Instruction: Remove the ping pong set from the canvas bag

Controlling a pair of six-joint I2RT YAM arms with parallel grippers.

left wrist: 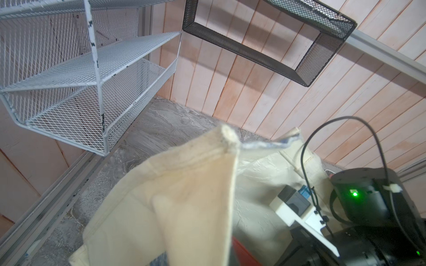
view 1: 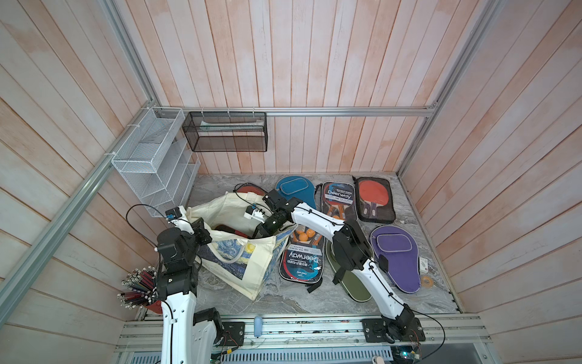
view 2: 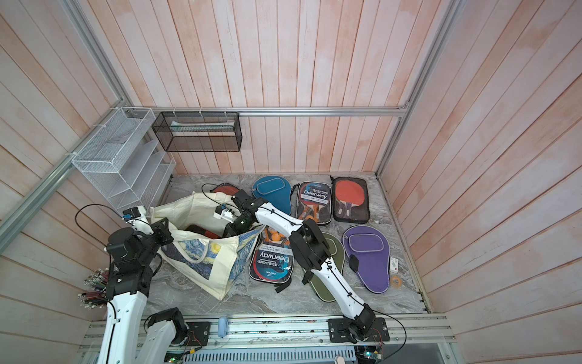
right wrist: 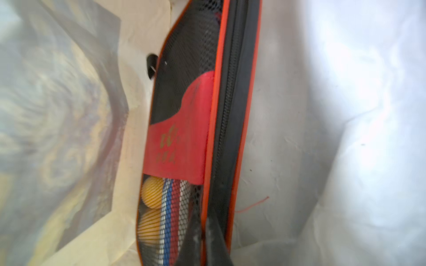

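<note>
Inside the cream canvas bag (view 1: 264, 257), printed with a blue-yellow picture, the ping pong set (right wrist: 177, 141) is tilted up onto its side. It is a black mesh case with orange piping and a red band; orange balls and striped handles show through. My right gripper is shut on its zippered edge near the lower end. From above, only a dark red part of the set shows in the bag's mouth. My left gripper (view 1: 203, 230) is shut on the bag's left rim; in the left wrist view raised cloth hides its fingers.
Other paddle sets surround the bag on its right: a Deerway case (view 1: 301, 261), a blue case (view 1: 295, 187), a green case (view 1: 354, 285) and a purple case (view 1: 397, 267). White wire shelves (view 1: 148, 159) stand behind the left arm. A black basket (view 1: 225, 142) hangs on the rail.
</note>
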